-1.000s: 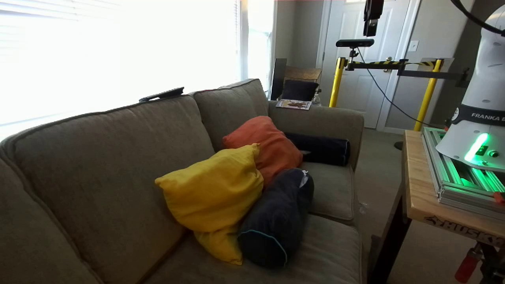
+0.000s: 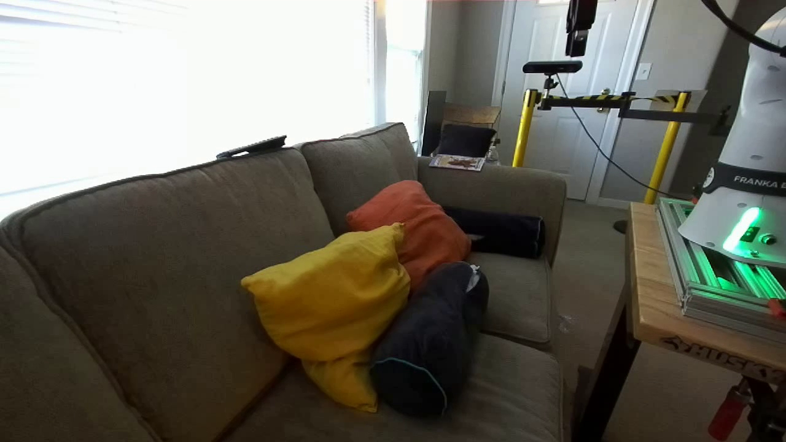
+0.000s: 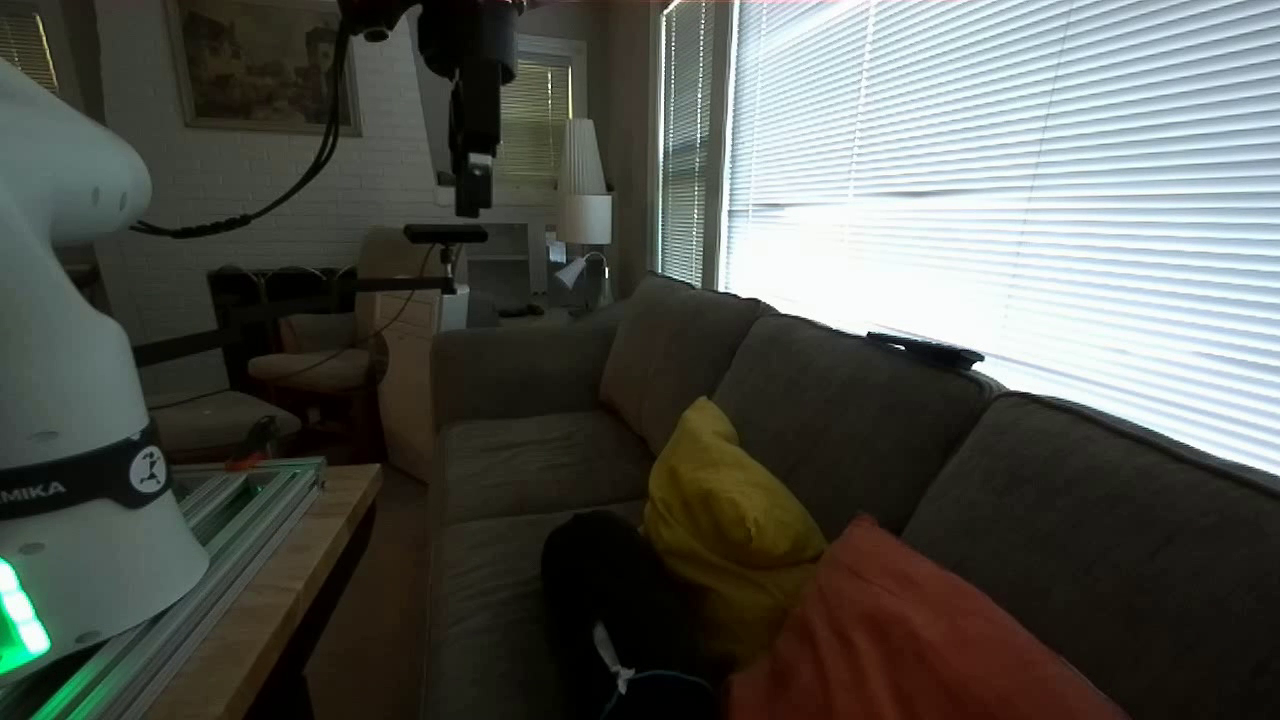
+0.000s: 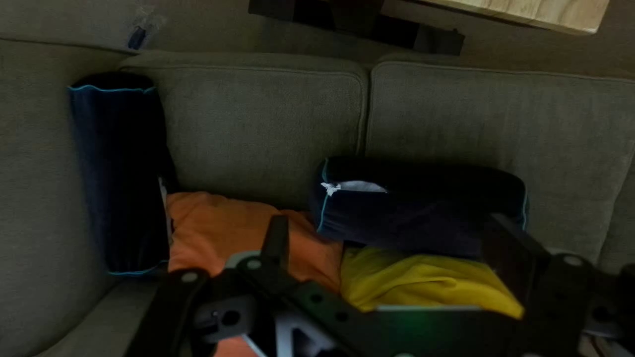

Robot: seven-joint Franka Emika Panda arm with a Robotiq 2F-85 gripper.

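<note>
My gripper stands open above the sofa, its two fingers wide apart with nothing held between them. In exterior view 1 the gripper (image 2: 578,40) hangs high at the top edge, well clear of the pillows. A yellow pillow (image 2: 335,294) leans on the sofa back, overlapping an orange pillow (image 2: 416,228). In front of both lies a dark blue bolster (image 2: 431,339) with light-blue piping. A second dark bolster (image 4: 122,178) rests along the sofa arm. In the wrist view the gripper covers parts of the orange and yellow pillows.
The grey-brown sofa (image 2: 184,243) has bare seat toward its front edge. A flat dark object (image 2: 254,147) lies on top of its back. Beside the sofa stands the wooden robot table (image 2: 648,294); a camera on a stand (image 2: 552,67) is beyond the gripper.
</note>
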